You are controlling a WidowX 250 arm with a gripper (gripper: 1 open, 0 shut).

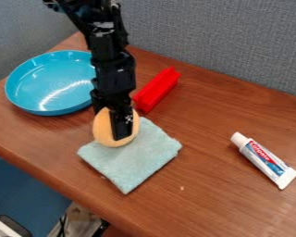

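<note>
The black arm reaches down from the top left, and its gripper (121, 122) is at an orange, rounded object (106, 130) above a light blue folded cloth (143, 163). The fingertips overlap the object's right side; whether they are closed on it is hard to tell from this view. The object's base meets the cloth.
A blue plate (30, 91) lies at the left, partly behind the arm. A red bar-shaped object (157, 88) lies behind the gripper. A toothpaste tube (265, 159) is at the right. The table's middle right is clear, and its front edge runs along the lower left.
</note>
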